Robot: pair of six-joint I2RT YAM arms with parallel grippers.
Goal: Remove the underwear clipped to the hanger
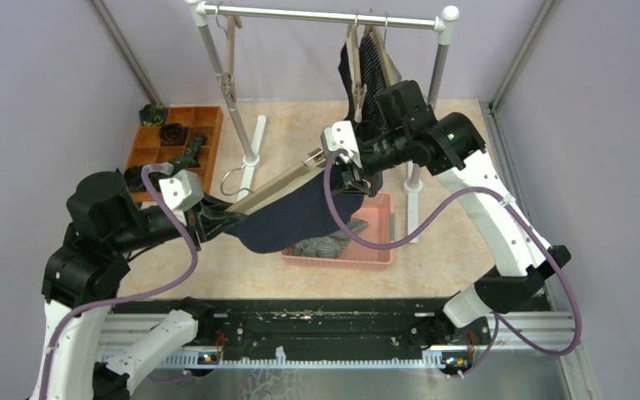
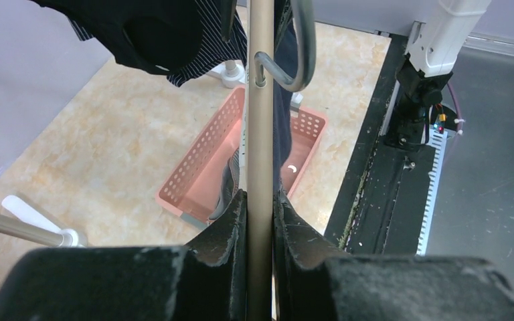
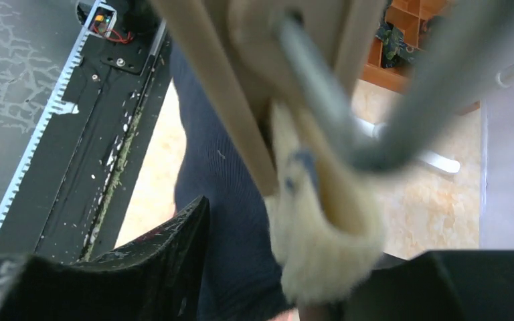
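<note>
The wooden hanger (image 1: 275,190) slants between my two arms, its metal hook (image 1: 235,180) to the left. Under it hangs the navy underwear (image 1: 287,218), with a cream strip along the top. My left gripper (image 1: 232,218) is shut on the hanger's bar, with a finger on each side of it in the left wrist view. At the hanger's right end, my right gripper (image 1: 355,185) has its fingers apart around the garment's corner. In the right wrist view a blurred wooden clip (image 3: 251,60) and cream fabric (image 3: 331,247) lie close; whether the clip still bites is unclear.
A pink basket (image 1: 375,258) with grey striped cloth stands below the garment. Dark clothes (image 1: 370,79) hang from the rack's rail (image 1: 300,13) behind my right arm. At the back left is an orange-brown divided tray (image 1: 208,121).
</note>
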